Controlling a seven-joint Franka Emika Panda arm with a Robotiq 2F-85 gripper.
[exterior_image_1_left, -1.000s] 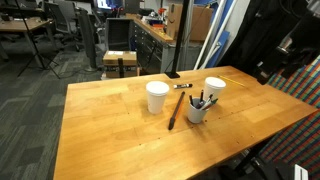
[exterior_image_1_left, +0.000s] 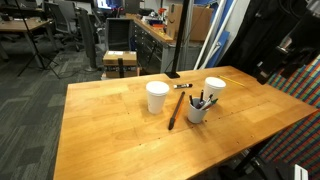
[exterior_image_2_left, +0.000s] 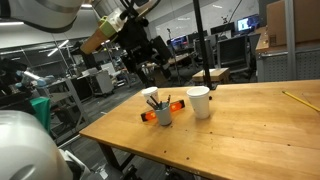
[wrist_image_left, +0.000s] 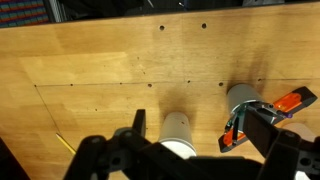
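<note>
My gripper hangs open above the wooden table, its dark fingers (wrist_image_left: 138, 122) wide apart and nothing held between them. Below it in the wrist view are a white cup (wrist_image_left: 177, 128), partly cut off by the gripper body, and a small grey holder (wrist_image_left: 240, 96) with pens and other thin items. The holder (exterior_image_1_left: 197, 112) stands upright between two white cups, one to its left (exterior_image_1_left: 157, 95) and one behind it on the right (exterior_image_1_left: 214, 88). Beside the holder lies an orange-and-black slim object (exterior_image_1_left: 176, 111); another slim dark object (exterior_image_1_left: 183, 86) is farther back.
A thin yellow stick (wrist_image_left: 66, 143) lies alone on the table. The left part of the tabletop (exterior_image_1_left: 100, 125) is bare. A dark upright post (exterior_image_1_left: 181, 40) rises at the table's back edge, with boxes and desks beyond.
The arm at the upper right has shifted only very slightly; the cups, the holder and the slim objects have not moved.
</note>
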